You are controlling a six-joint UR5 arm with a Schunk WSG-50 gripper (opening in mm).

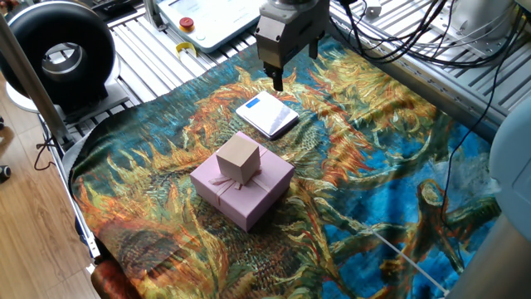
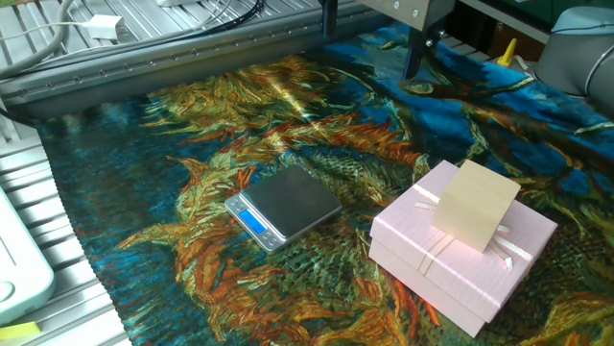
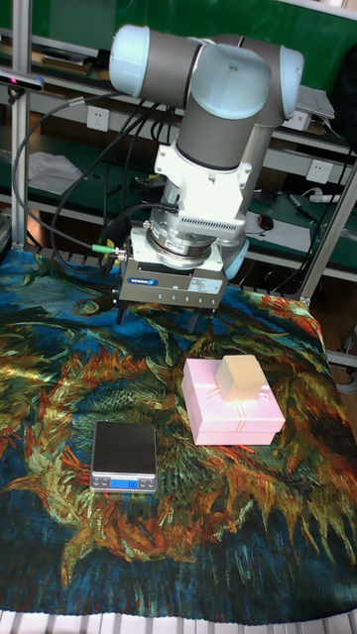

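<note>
A wooden cube (image 1: 238,159) rests on the lid of a pink gift box (image 1: 264,195), which is tied with a thin ribbon. Beside the box lies a small flat scale (image 2: 293,197) with a dark plate and a lit blue display; glare whitens its top in exterior view 1. My gripper (image 3: 160,316) hangs over the cloth behind the scale and the box, its two fingers wide apart. Nothing shows between them. In exterior view 2 only the lower ends of the fingers (image 2: 414,60) and a piece of the body come into the picture.
A patterned cloth (image 3: 79,550) covers the table, with wide bare stretches around the box and scale. Cables (image 1: 398,50) run along the metal frame at the back. A panel with a red button (image 1: 187,24) and a black ring-shaped object (image 1: 87,83) stand off the cloth.
</note>
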